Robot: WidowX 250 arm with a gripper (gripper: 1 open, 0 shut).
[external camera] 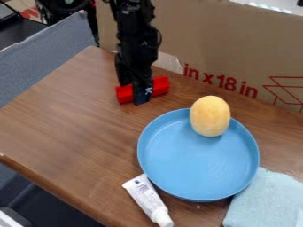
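Note:
The black gripper (135, 87) is down over a red block on the wooden table (66, 124), its fingers around the middle of it; the jaw is open, and whether the fingers touch it is unclear. The block lies on its side at the back of the table, with both ends showing. To its right a blue plate (196, 168) holds a pale yellow oval object (211, 116) near its back edge.
A white tube (149, 200) lies at the front beside the plate, and a light blue cloth (268, 202) at the right. A cardboard box (236, 53) stands behind. The left part of the table is clear.

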